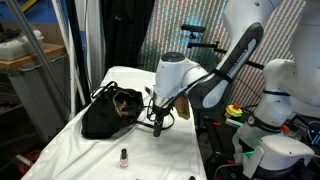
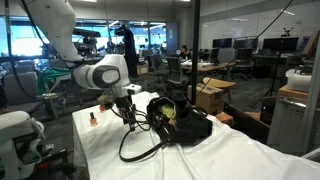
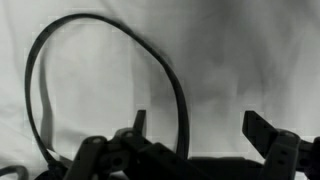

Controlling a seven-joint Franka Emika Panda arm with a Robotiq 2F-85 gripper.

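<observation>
A black bag (image 1: 100, 118) lies on the white cloth, its top gaping. In exterior view 2 something yellow-green (image 2: 169, 111) shows inside the bag (image 2: 192, 126). From the bag a black strap (image 2: 140, 156) runs out across the cloth. My gripper (image 1: 157, 130) is low over the cloth, to the right of the bag and close to the strap. Seen from the wrist, the strap (image 3: 172, 78) curves in a loop, and one end passes beneath the open gripper, nearer the left finger. No object is gripped; the exact height above the strap cannot be judged.
A small reddish bottle-like item (image 1: 124, 158) stands on the cloth (image 1: 85, 160) toward the front. Bare cloth lies around it and to the left. Behind the bag hangs a dark curtain (image 1: 125, 35). A shelf rack (image 1: 35, 85) stands at the left.
</observation>
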